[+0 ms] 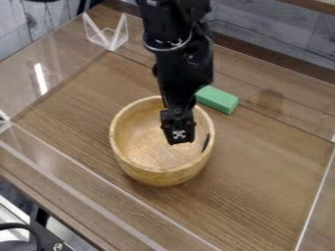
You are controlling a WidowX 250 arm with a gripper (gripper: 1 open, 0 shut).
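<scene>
My black gripper (178,128) points straight down into a pale yellow round bowl (133,157), over its back half. It is open, with its lower end inside the rim. A small dark, thin item (206,141) is at the right inner side of the bowl; I cannot tell what it is. A green block (217,99) lies on the wooden table behind the bowl to the right, partly beside my arm.
The wooden table (262,186) is clear to the right and left of the bowl. A clear plastic object (106,29) stands at the back left. A raised wooden edge runs along the back, and cables sit at the lower left corner.
</scene>
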